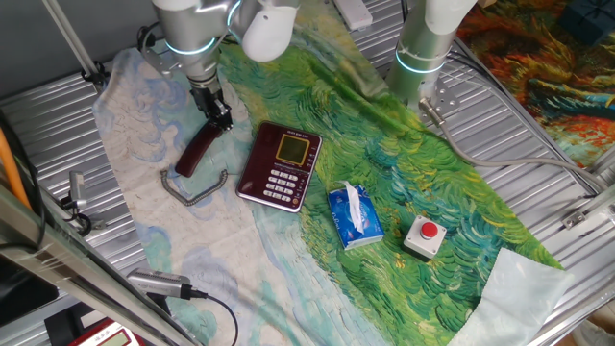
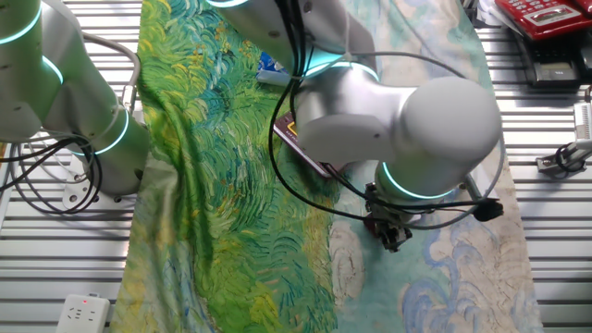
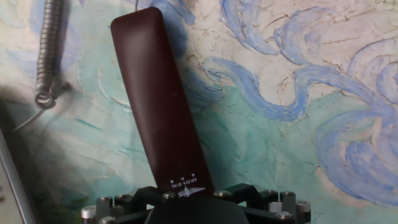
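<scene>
A dark red telephone handset point(image 1: 198, 150) lies on the painted cloth, left of the dark red desk phone point(image 1: 279, 166). Over the handset's upper end is my gripper point(image 1: 223, 122), pointing down. In the wrist view the handset point(image 3: 155, 99) runs from the top down to my gripper, its lettered end between the fingers, which stand apart on either side. Whether they press on it cannot be made out. A coiled grey cord point(image 1: 195, 198) lies below the handset. In exterior view 2 the arm hides the handset and much of the phone.
Right of the phone lie a blue tissue pack point(image 1: 356, 217) and a box with a red button point(image 1: 425, 237). A grey device with a cable point(image 1: 159, 284) lies at the lower left. Open cloth stretches below the phone.
</scene>
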